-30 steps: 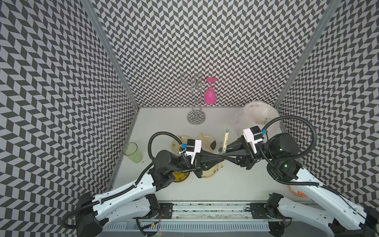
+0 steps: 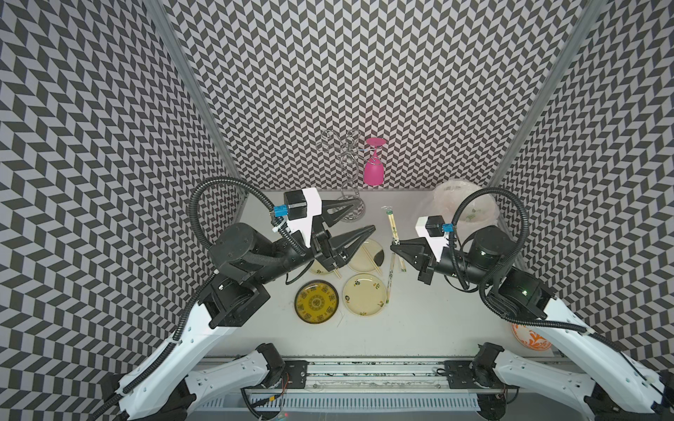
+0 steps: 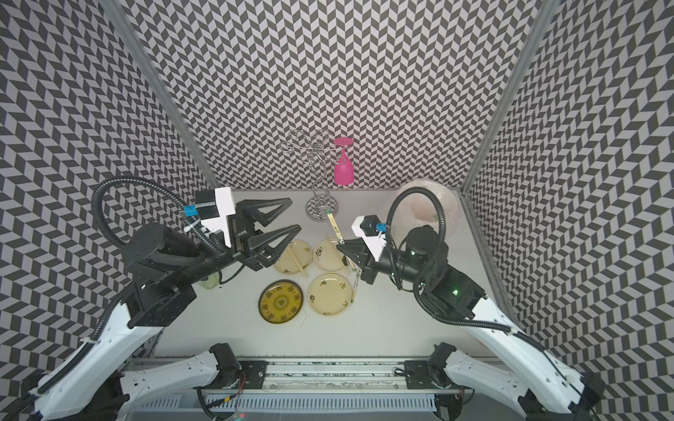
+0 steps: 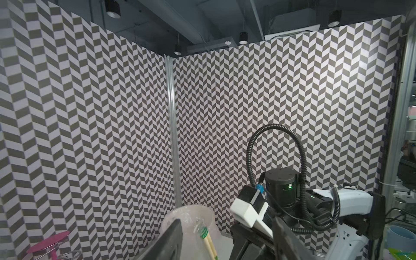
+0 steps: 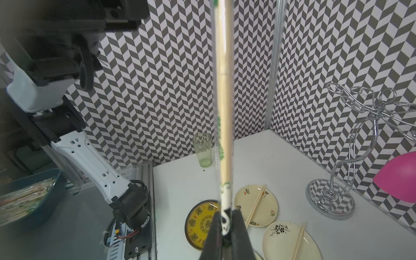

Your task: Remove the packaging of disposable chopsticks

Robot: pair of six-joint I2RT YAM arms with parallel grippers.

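Observation:
My right gripper (image 2: 393,245) is shut on a wrapped chopstick pack (image 3: 333,224), clear film with green print over pale wood. In the right wrist view the pack (image 5: 225,104) rises upright from between the fingertips, with its top beyond the frame. My left gripper (image 2: 365,214) stands open with nothing between its fingers, apart from the pack and to its left. In the left wrist view the pack's top end (image 4: 204,234) shows loose, crumpled clear film, seen between the spread fingers.
Below are cream plates (image 2: 364,294), two bearing bare chopsticks (image 5: 299,242), and a yellow-brown plate (image 2: 316,301). A thin patterned strip (image 2: 389,287) lies beside the front cream plate. A metal rack (image 5: 331,197) with a pink goblet (image 2: 373,172) and a lined bin (image 2: 449,193) stand behind.
My left gripper was shut by the right fingertips, and now stands open, farther back and raised. My right gripper has shifted slightly left and back with the pack, which now leans left.

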